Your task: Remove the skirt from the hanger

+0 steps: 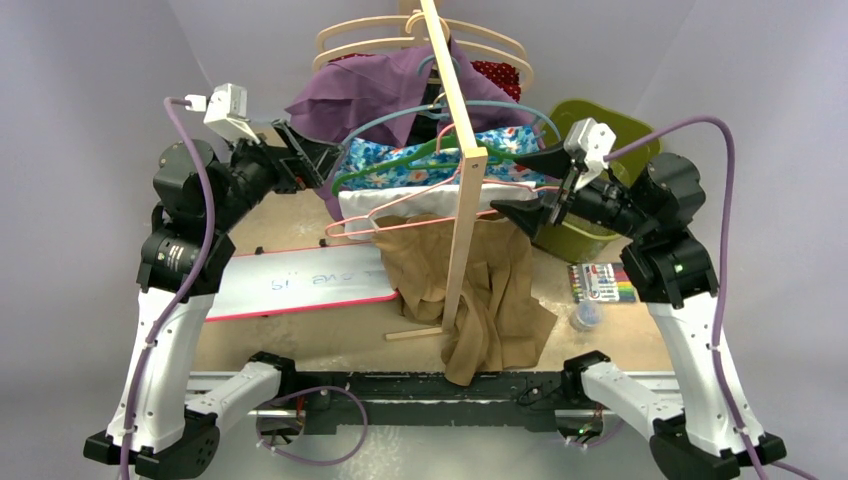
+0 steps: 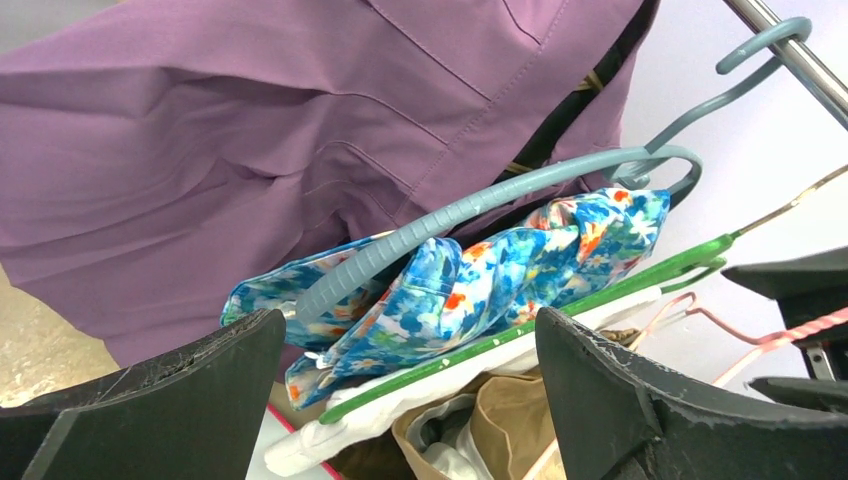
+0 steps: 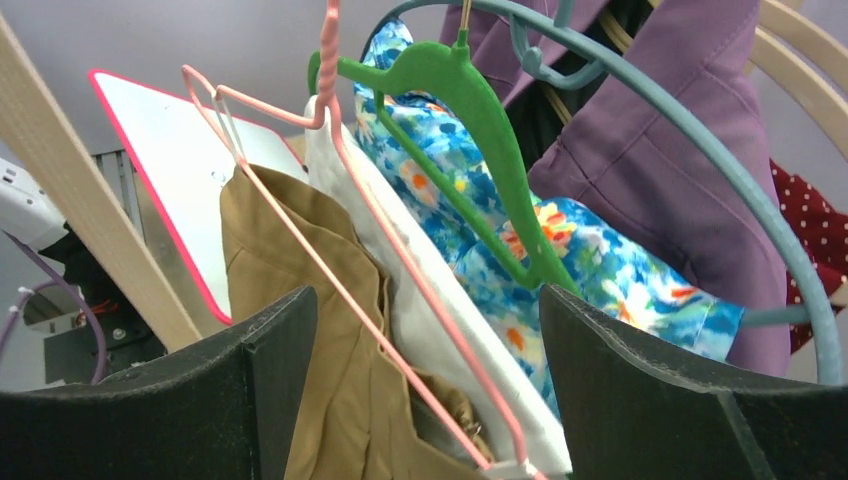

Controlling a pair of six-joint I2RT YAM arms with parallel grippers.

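Several garments hang on the rack: purple cloth point(image 1: 350, 85), a blue floral piece point(image 2: 430, 300) by a green hanger point(image 3: 470, 110), white cloth point(image 3: 410, 300) and brown cloth point(image 1: 420, 270) with pink hangers point(image 3: 300, 230). Which is the skirt, I cannot tell. My left gripper point(image 1: 314, 166) is open at the left end of the blue hanger point(image 2: 470, 205) and floral piece, empty. My right gripper point(image 1: 520, 185) stands open at the right ends of the pink and green hangers, which appear between its spread fingers in its wrist view.
A wooden rack post point(image 1: 460, 250) rises at centre. A green bin point(image 1: 620, 130) stands back right, markers point(image 1: 602, 282) and a jar point(image 1: 586, 314) front right. A whiteboard point(image 1: 300, 280) lies left.
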